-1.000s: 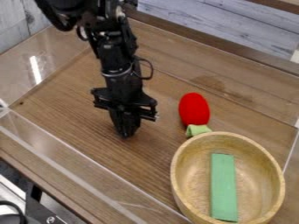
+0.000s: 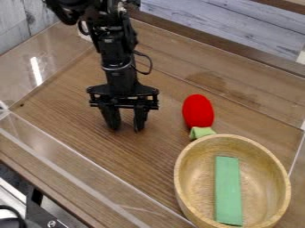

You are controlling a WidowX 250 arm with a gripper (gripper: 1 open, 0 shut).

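My black gripper (image 2: 125, 117) points down just above the wooden table, left of centre, its fingers open with nothing visible between them. To its right lies a red oval object (image 2: 198, 109), with a small pale green piece (image 2: 201, 133) at its lower end. A large tan bowl (image 2: 190, 185) at the bottom right holds a flat green rectangular block (image 2: 227, 190). The red object and the bowl are apart from my gripper.
The wooden table (image 2: 84, 151) is clear to the left of the gripper, and behind the gripper stands a clear plastic object, mostly hidden by the arm. Its left edge shows dark parts and cables beyond at the lower left. A pale wooden wall (image 2: 233, 27) stands behind.
My arm and gripper have moved left and slightly back, away from the red object. The red object, the bowl and the block look unchanged.
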